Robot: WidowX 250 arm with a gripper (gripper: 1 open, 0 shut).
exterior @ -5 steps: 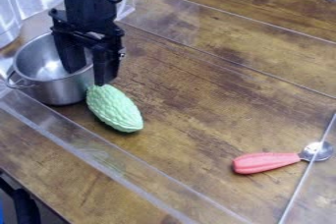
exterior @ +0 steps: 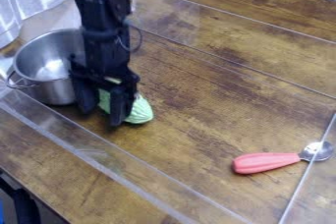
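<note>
My black gripper (exterior: 108,98) is lowered over a pale green, bumpy oblong object (exterior: 138,110) beside a steel pot (exterior: 45,69). The fingers cover much of the green object, whose rounded end shows at their right. Whether they are closed on it cannot be told.
A pink-handled spoon (exterior: 269,161) lies on the wooden counter (exterior: 210,81) at the right. The middle and back of the counter are clear. A light wall stands behind the pot at the upper left.
My gripper has moved down from above the pot's right side onto the green object, now mostly covering it.
</note>
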